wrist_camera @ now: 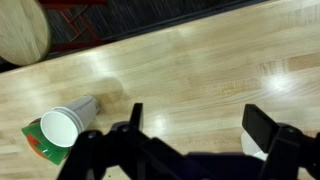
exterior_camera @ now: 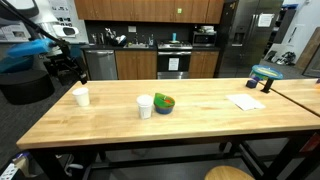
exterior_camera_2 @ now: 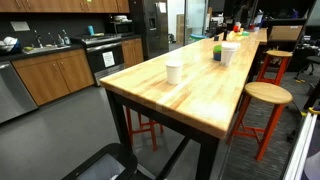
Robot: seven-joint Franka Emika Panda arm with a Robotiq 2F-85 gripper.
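Note:
My gripper stands open over the wooden table, its dark fingers wide apart with nothing between them. In exterior view 1 the arm hangs at the far left, with the gripper (exterior_camera: pixel 78 73) above the table's left end. One white cup (exterior_camera: pixel 81 97) stands on that end, close below it; in the wrist view part of this cup (wrist_camera: pixel 250 145) shows beside the right finger. Another white cup (exterior_camera: pixel 145 106) is nearer the middle, seen at the left of the wrist view (wrist_camera: pixel 66 122). Beside it sits a blue bowl (exterior_camera: pixel 163 107) with something green and red inside.
A white sheet (exterior_camera: pixel 246 101) lies to the right on the tabletop (exterior_camera: pixel 205 95). Farther back right is a round, colourful container (exterior_camera: pixel 265 73). Stools (exterior_camera_2: pixel 268 95) stand along the table's side. Much of the tabletop between is bare.

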